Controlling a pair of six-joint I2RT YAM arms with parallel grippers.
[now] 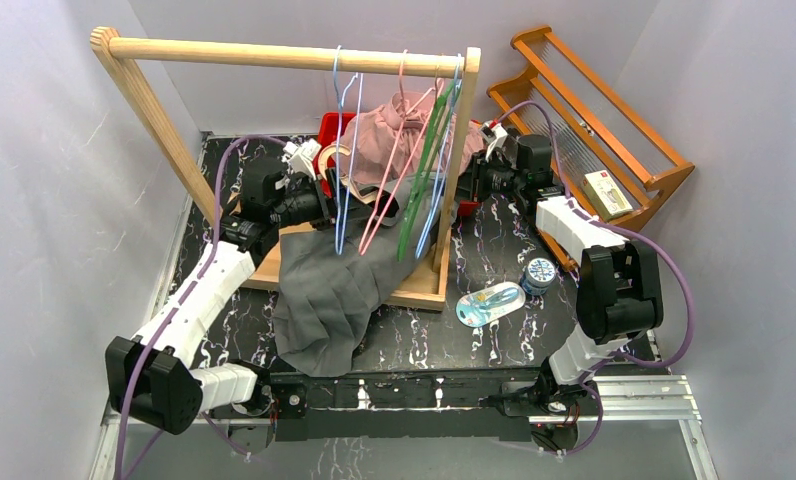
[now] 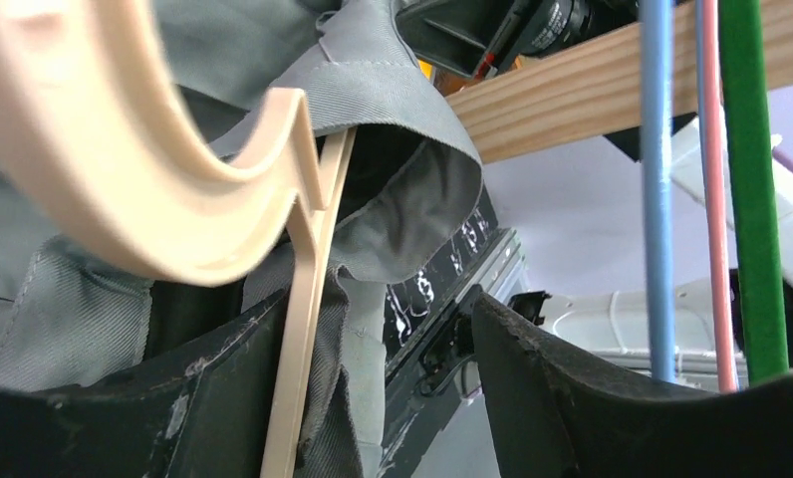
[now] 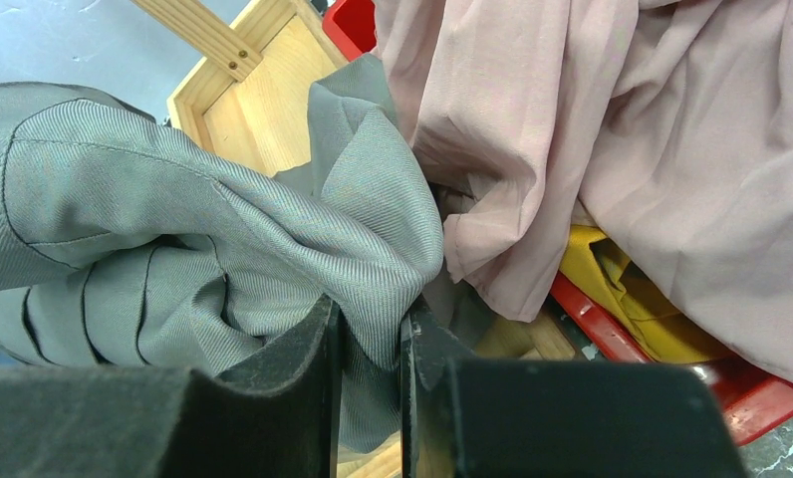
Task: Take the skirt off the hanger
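Note:
The grey skirt [image 1: 329, 290] drapes over the wooden rack's base and hangs toward the front. In the left wrist view, a beige hanger [image 2: 308, 299] runs up under the skirt's waistband [image 2: 393, 95]. My left gripper stands open; the hanger's bar passes between its fingers, close to the left one. At the rack's right post, my right gripper has bunched grey skirt cloth [image 3: 373, 269] filling the gap between its fingers. How firmly they press on it cannot be told. The hanger's far end is hidden by the cloth.
Blue, pink and green hangers [image 1: 409, 215] dangle from the rack's bar [image 1: 234, 52] close to my left gripper. Behind lies pink cloth [image 1: 374, 135] in a red container [image 1: 329, 128]. A jar [image 1: 539, 272] and a blister pack [image 1: 490, 304] lie front right.

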